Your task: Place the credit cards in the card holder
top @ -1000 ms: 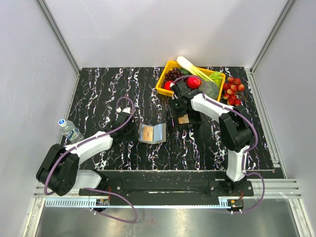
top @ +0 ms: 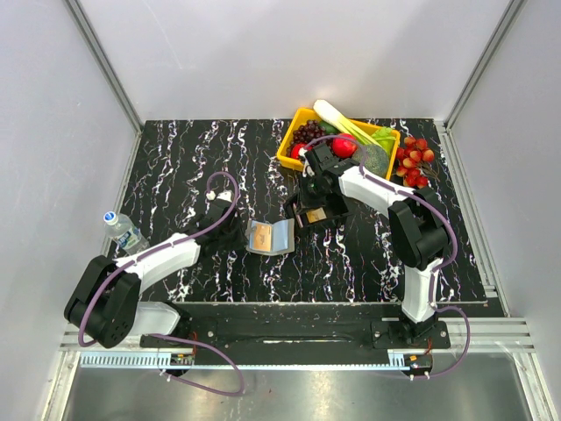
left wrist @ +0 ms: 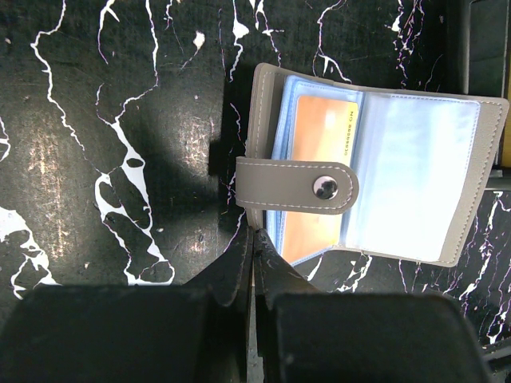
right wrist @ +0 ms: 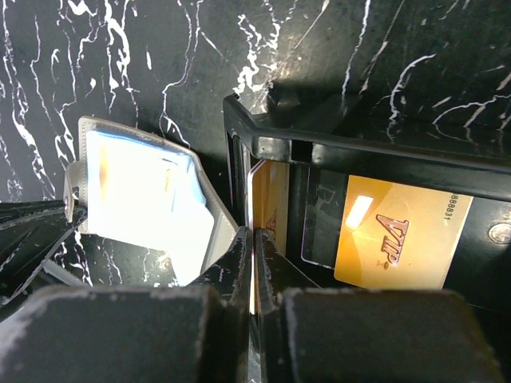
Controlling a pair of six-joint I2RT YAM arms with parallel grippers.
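A grey-brown card holder [left wrist: 423,179] is held open above the table by my left gripper, its clear sleeves showing and an orange card [left wrist: 321,132] in the left one. My left gripper is shut on the holder's left cover edge, just below the snap strap [left wrist: 299,185]. To the right stands a black tray [right wrist: 375,163] with a gold card [right wrist: 403,231] lying in it. At the tray's left end another gold card [right wrist: 271,195] stands on edge. My right gripper is shut on this card, its thin pale edge showing between the fingers.
Behind the tray is a yellow basket [top: 285,149] of produce, with red fruit [top: 415,162] on its right. A water bottle [top: 125,231] stands at far left. The table in front of the holder is clear.
The black tray has shifted left toward the holder, and the right gripper has moved slightly left with it. The left arm and the holder have stayed put.
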